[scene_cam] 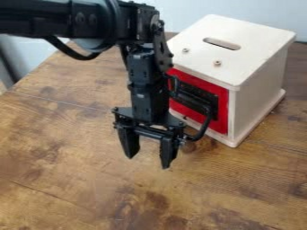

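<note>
My black gripper (149, 153) points down over the wooden table, in front and to the left of a pale wooden box (249, 72). Its two fingers are apart, with nothing between them. The box has a slot in its slanted top and a red front panel (218, 110) with a dark area, partly hidden behind my arm and its cable.
The brown wooden table (84, 198) is bare in the foreground and to the left. A white wall stands behind, and the table's back edge shows at the upper left.
</note>
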